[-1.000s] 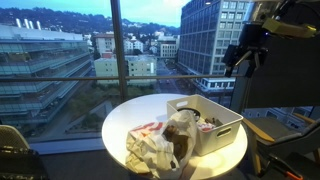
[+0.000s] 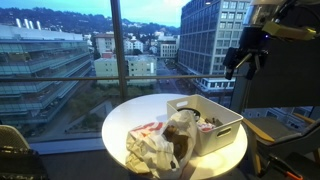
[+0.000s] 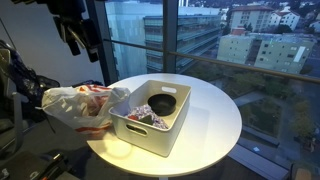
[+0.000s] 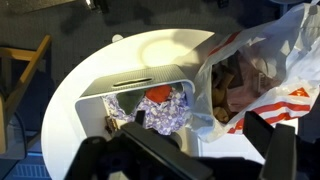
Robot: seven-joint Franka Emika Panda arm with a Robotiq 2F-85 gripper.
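Note:
High above the table, my gripper (image 2: 240, 72) hangs open with nothing visible between its fingers. In the wrist view its two dark fingers (image 4: 140, 152) stand wide apart, over the box and the bag. The white box (image 3: 143, 135) has handle slots and holds a black round bowl or pan (image 3: 162, 104), a patterned purple-white cloth (image 4: 166, 112) and a red item (image 4: 158, 93). Beside the box lies a crumpled white plastic bag (image 2: 150, 150) with red print. Brown contents (image 4: 228, 95) show through its opening.
The round white table (image 3: 215, 125) has clear room on the side of the box away from the bag. Large windows stand behind it. A chair (image 2: 272, 128) is close to the table's edge.
Over the last second the arm and gripper have shifted slightly. The box and bag have not moved.

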